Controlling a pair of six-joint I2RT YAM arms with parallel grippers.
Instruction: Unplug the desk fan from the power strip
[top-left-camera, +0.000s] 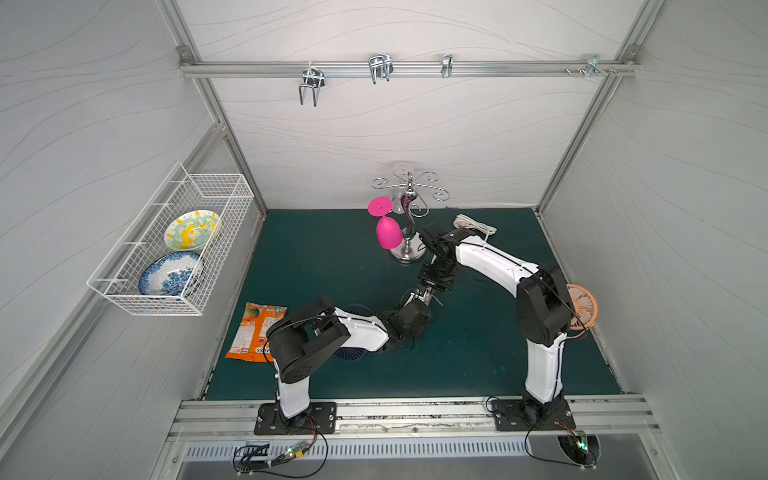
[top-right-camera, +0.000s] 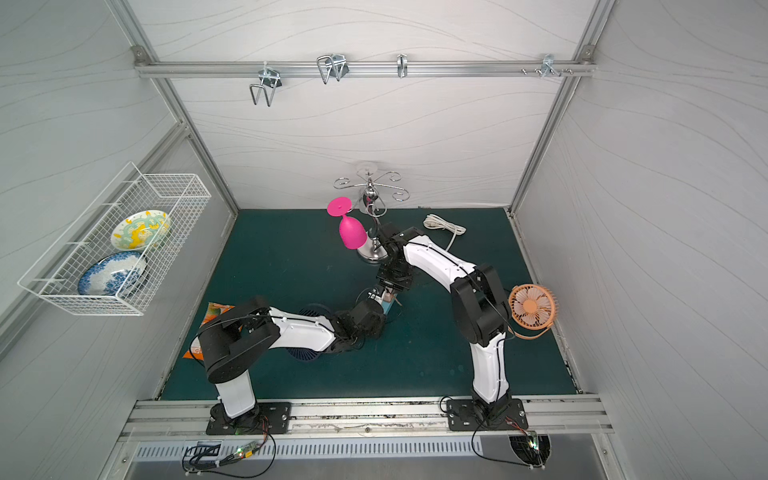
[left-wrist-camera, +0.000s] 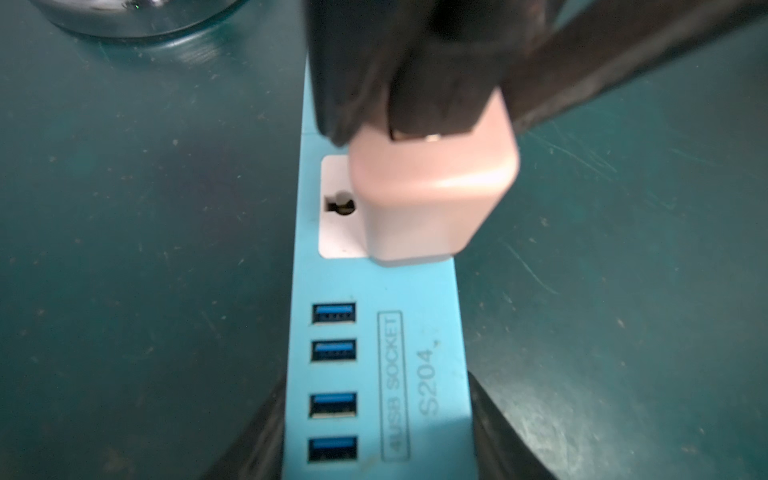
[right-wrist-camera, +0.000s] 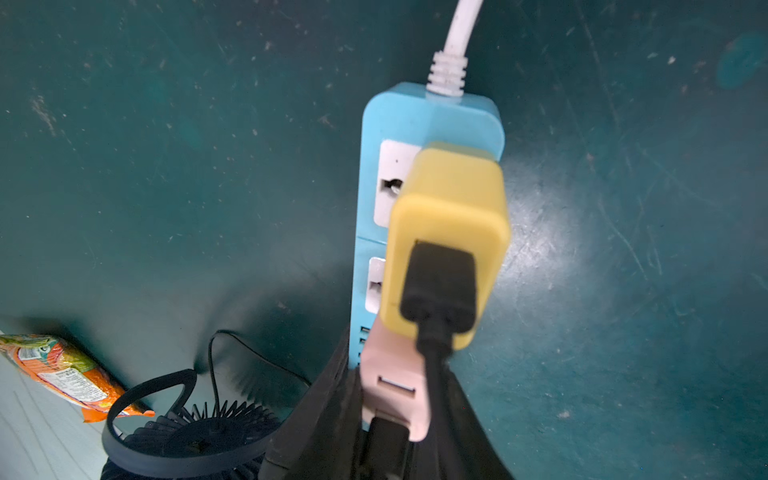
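Note:
The light blue power strip (left-wrist-camera: 320, 276) lies on the dark green table, with my left gripper shut across its USB end, one finger along each side. A pink adapter (left-wrist-camera: 436, 188) sits on the strip, a black plug (right-wrist-camera: 385, 448) in its top. My right gripper is over this adapter, part open, with its fingers on either side of the black plug. A yellow adapter (right-wrist-camera: 452, 192) with another black plug (right-wrist-camera: 438, 288) stands farther along. An orange fan (top-right-camera: 533, 306) and a black fan (right-wrist-camera: 192, 436) are in view; which cord serves which I cannot tell.
A chrome stand (top-left-camera: 409, 249) with a pink goblet (top-left-camera: 389, 233) is behind the grippers. At far left lie an orange packet (top-left-camera: 254, 332) and a wire basket (top-left-camera: 152, 305) with bowls. The back left of the table is clear.

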